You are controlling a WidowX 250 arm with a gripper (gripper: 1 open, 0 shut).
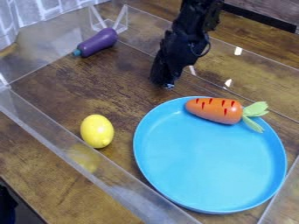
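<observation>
My black gripper point(166, 73) hangs low over the wooden floor of the bin, behind the blue plate, shut, with nothing visible between its fingers; its dark tips are hard to make out. A toy carrot point(214, 109) lies on the back part of the blue plate point(208, 166). A purple eggplant point(93, 44) lies at the back left. A yellow lemon point(97, 130) lies left of the plate.
A clear-walled bin point(24, 109) surrounds the objects. The wooden surface point(76, 87) between the eggplant and the lemon is bare, as is a strip right of my gripper.
</observation>
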